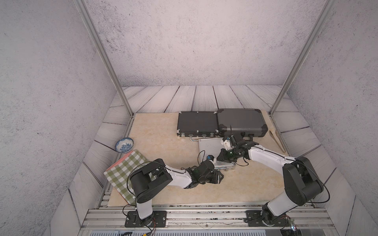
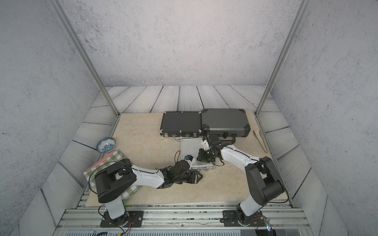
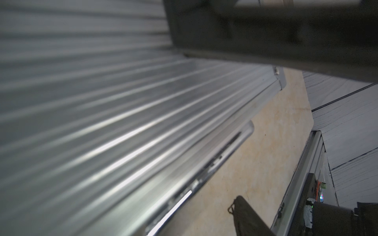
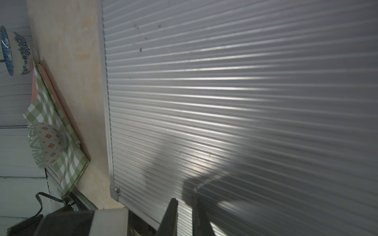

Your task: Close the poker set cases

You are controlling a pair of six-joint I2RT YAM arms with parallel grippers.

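Observation:
A silver ribbed case [image 1: 208, 147] lies closed at the table's middle, its latches along the front edge. My left gripper [image 1: 218, 177] is at that front edge, fingers parted, nothing seen between them; its wrist view shows the lid edge and latch strip [image 3: 212, 165] close up. My right gripper [image 1: 221, 156] rests low over the lid, fingers close together; the right wrist view shows the ribbed lid beneath them, and what is between is unclear. Behind stand a black case [image 1: 196, 122] and a larger dark case [image 1: 242, 120], both closed.
A patterned bowl [image 1: 124, 144] and checked cloth [image 1: 122, 177] are at the left, the cloth partly under my left arm. A wooden utensil [image 2: 259, 141] lies at the right edge. The back left of the table is clear.

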